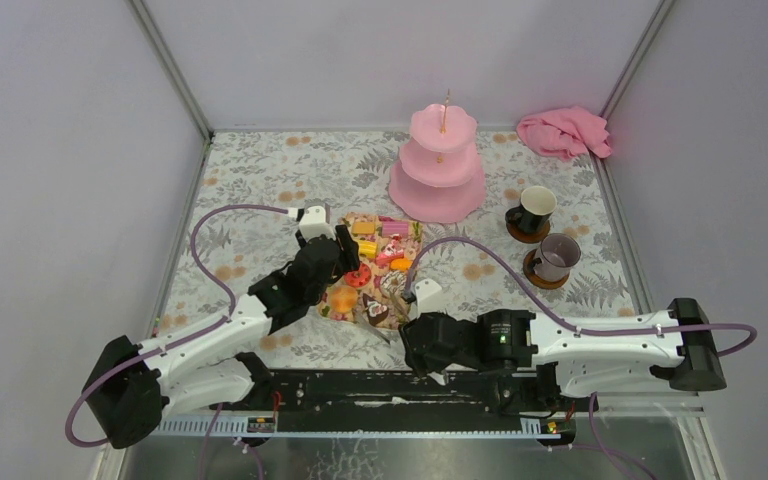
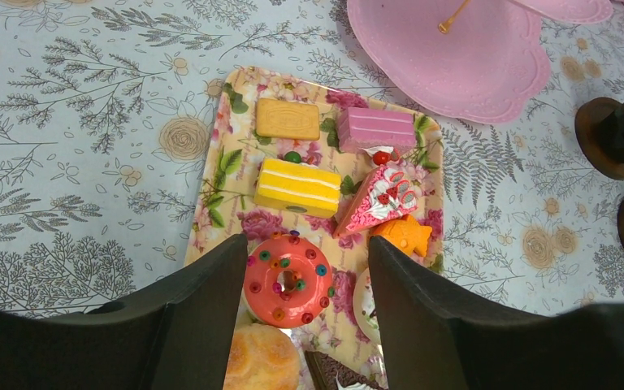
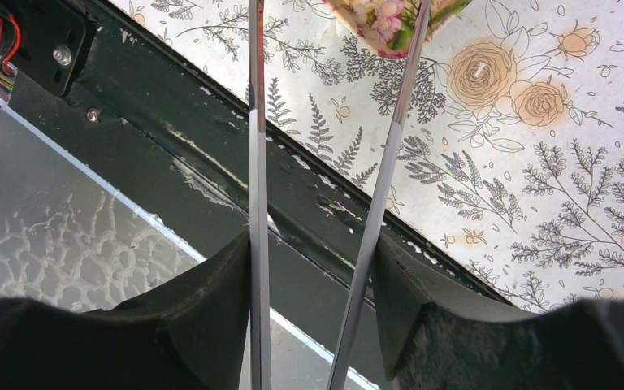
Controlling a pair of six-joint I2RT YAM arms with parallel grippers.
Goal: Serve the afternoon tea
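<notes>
My open left gripper hangs over the floral tray (image 2: 203, 219) of sweets: yellow cake slice (image 2: 292, 187), pink layered cake (image 2: 378, 124), pink wedge (image 2: 382, 199), biscuit (image 2: 287, 119), donut (image 2: 284, 284), bun (image 2: 260, 366), orange piece (image 2: 403, 237) and others. The pink three-tier stand (image 1: 437, 200) stands behind the tray. In the right wrist view my right gripper is shut on metal tongs (image 3: 257, 187), whose long arms reach toward the tray's edge. It hangs low at the front edge of the table.
At the right, a black mug (image 1: 534, 208) and a grey mug (image 1: 557, 255) sit on brown coasters. A pink cloth (image 1: 565, 130) lies in the back right corner. The table's left side is clear. The black front rail (image 3: 162, 146) runs beneath the tongs.
</notes>
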